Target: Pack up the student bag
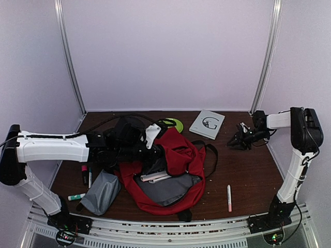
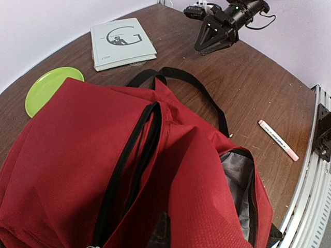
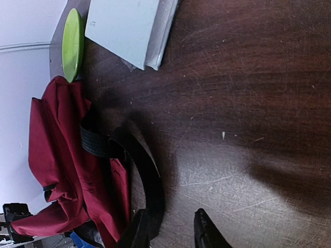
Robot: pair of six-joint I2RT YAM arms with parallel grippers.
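The red backpack (image 1: pixel 183 191) lies open at the front centre, pale items inside. My left gripper (image 1: pixel 155 150) is down at its upper part; its fingertips are hidden by red fabric in the left wrist view. The grey book (image 1: pixel 207 124) lies at the back right, with a green plate (image 2: pixel 49 90) left of it. My right gripper hangs over bare table right of the book, fingers apart with nothing between. A pink pen (image 1: pixel 229 199) lies at the front right, and a grey pouch (image 1: pixel 101 192) at the front left.
Several markers (image 1: pixel 84 174) lie at the left. A black strap (image 3: pixel 150 186) loops out from the backpack onto the table. The right part of the table (image 1: pixel 248 175) is largely clear.
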